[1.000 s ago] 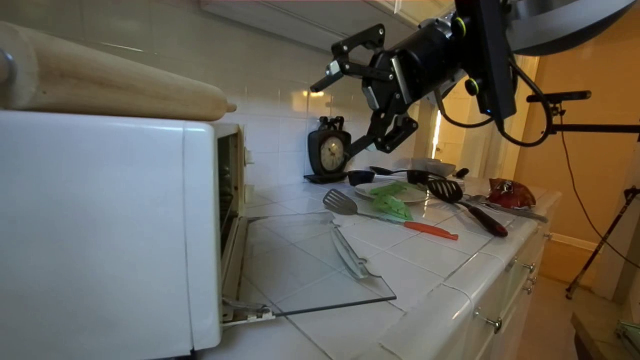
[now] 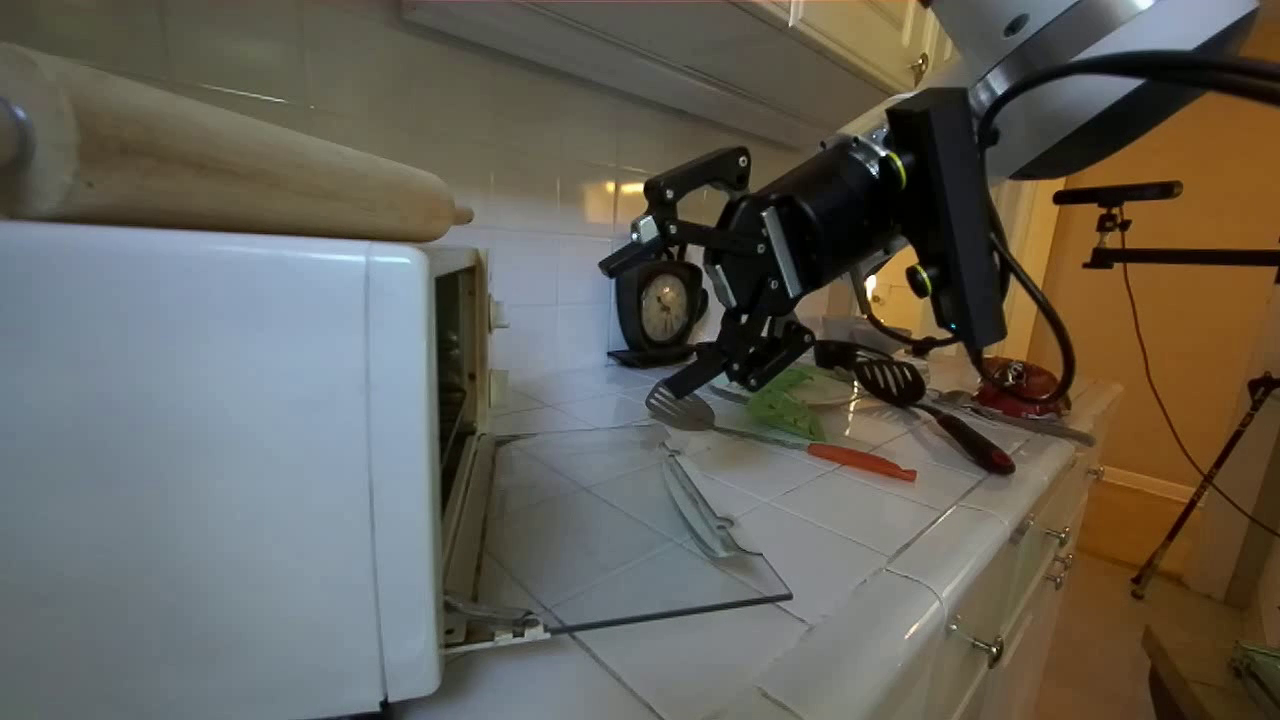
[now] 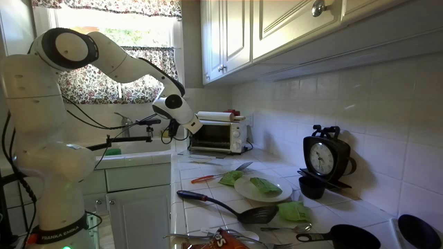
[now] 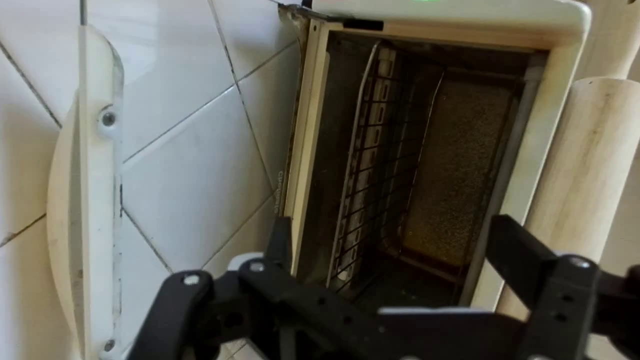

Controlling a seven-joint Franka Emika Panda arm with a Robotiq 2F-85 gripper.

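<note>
My gripper (image 2: 638,326) hangs open above the counter, nothing between its fingers, facing the toaster oven (image 2: 216,468). The oven's glass door (image 2: 600,528) is folded down flat over the tiles, with its white handle (image 2: 702,504) near the outer edge. In the wrist view the two dark fingers stand wide apart before the oven's opening. Inside the cavity a wire rack (image 4: 372,162) shows, and I see no food on it. The door handle (image 4: 99,198) runs along the left of that view.
A wooden rolling pin (image 2: 240,156) lies on top of the oven. Behind the gripper are a slotted spatula with an orange handle (image 2: 861,460), a black slotted turner (image 3: 257,214), green leaves (image 3: 265,185), a white plate (image 3: 245,193) and a black clock (image 3: 326,157).
My gripper has come down and moved slightly left, toward the oven. It stays open. The oven door and the things on the counter have not moved.
</note>
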